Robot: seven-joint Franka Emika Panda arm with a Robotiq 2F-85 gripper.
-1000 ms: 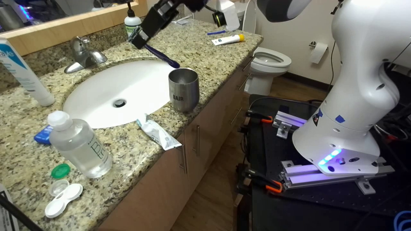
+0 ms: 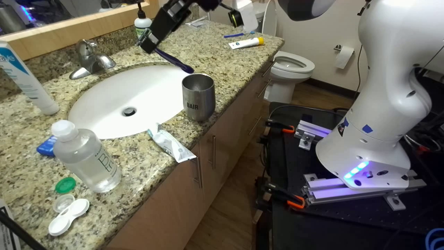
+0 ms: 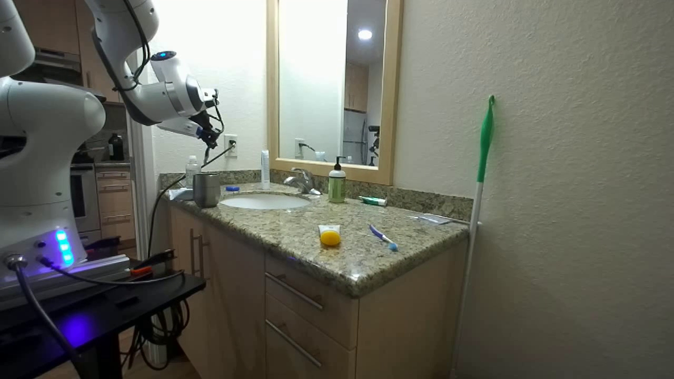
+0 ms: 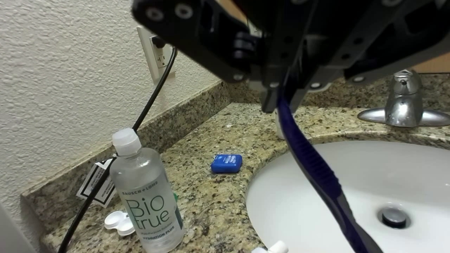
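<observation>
My gripper is shut on one end of a dark blue toothbrush (image 4: 310, 158), which slants down from the fingertips across the view of the sink. In exterior view 1 the gripper (image 2: 150, 45) hangs in the air, and the toothbrush (image 2: 174, 61) points down toward a steel cup (image 2: 198, 98) marked BAIR. The brush's lower end appears close to the cup's rim; whether it is over the opening cannot be told. Exterior view 2 shows the cup (image 3: 206, 190) upright on the counter, with the gripper (image 3: 207, 146) above.
Beside the sink (image 2: 129, 98) stand a clear solution bottle (image 2: 89, 160) and a tall white tube (image 2: 27, 81). A crumpled tube (image 2: 170, 143) lies near the cup. A yellow-capped tube (image 2: 246, 43) and another toothbrush (image 3: 383, 237) occupy the counter's far end, with bare granite around them.
The gripper has shifted very slightly left in exterior view 1, still holding the toothbrush. The cup and the other counter items have stayed put.
</observation>
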